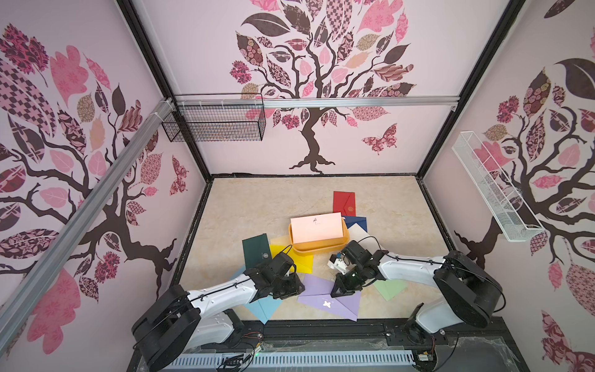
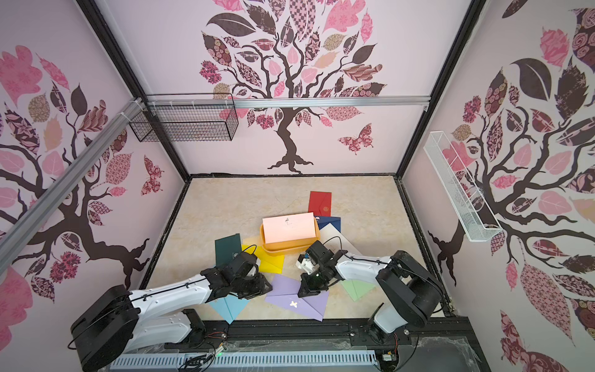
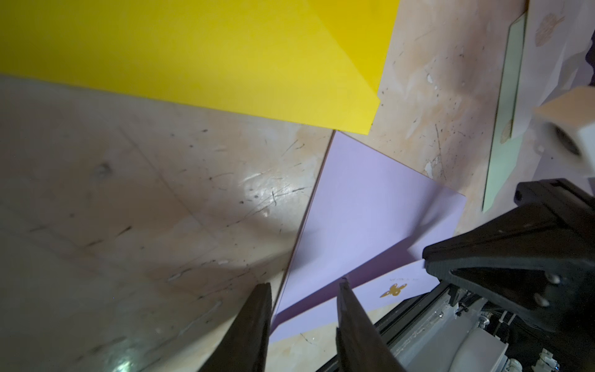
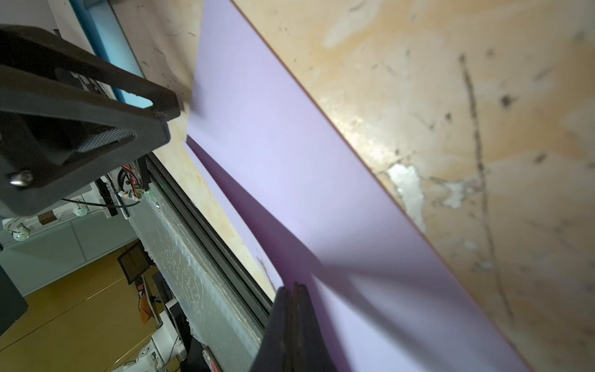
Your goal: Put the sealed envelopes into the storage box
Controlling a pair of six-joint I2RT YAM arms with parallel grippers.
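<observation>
A purple envelope (image 1: pixel 328 303) lies at the front of the table, its flap standing partly raised. In the left wrist view, my left gripper stands open at the envelope's left edge, with a gap between its fingertips and nothing seen gripped. My right gripper is shut, its tips at the flap's edge; no paper clearly shows between them. The orange-yellow storage box (image 1: pixel 328 248) stands mid-table with a pale pink envelope (image 1: pixel 316 229) resting in it, covering most of its opening. A yellow envelope (image 1: pixel 303 264) lies in front of the box.
Dark green (image 1: pixel 255 249) and light blue (image 1: pixel 263 308) envelopes lie to the left. Red (image 1: pixel 344 202), navy (image 1: pixel 356 221), white (image 1: pixel 359 233) and light green (image 1: pixel 390 288) ones lie to the right. The back-left table is clear. Wire baskets hang on the walls.
</observation>
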